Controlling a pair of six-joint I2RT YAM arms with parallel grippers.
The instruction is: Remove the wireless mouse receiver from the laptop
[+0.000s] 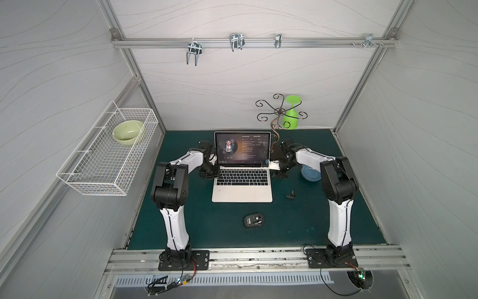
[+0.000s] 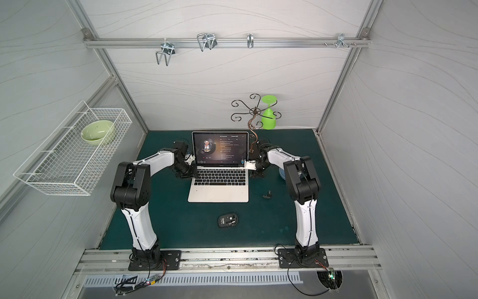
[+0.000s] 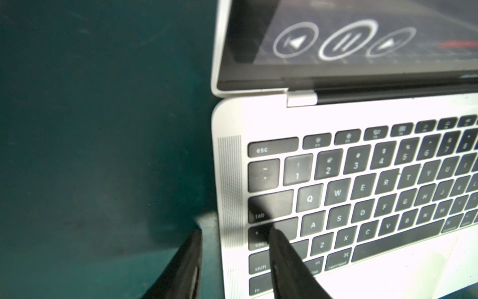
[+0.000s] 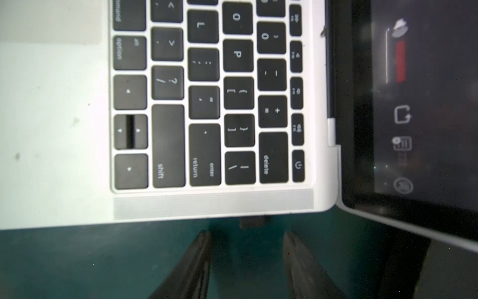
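The silver laptop (image 1: 242,191) stands unfolded on the dark green table, its screen lit. From its right side sticks the small dark receiver (image 4: 253,221), seen in the right wrist view. My right gripper is open just off that side, one finger to each side of the receiver and apart from it. At the opposite side, my left gripper is shut on the laptop's left edge, with one finger over the keyboard and the other outside the edge. In the top views the arms hide the receiver.
A black mouse (image 1: 254,220) lies upside down in front of the laptop. Right of the laptop is a small dark object (image 1: 290,194). A blue bowl (image 1: 311,173) sits behind the right arm, and a wire stand (image 1: 279,111) is at the back. The front table is mostly clear.
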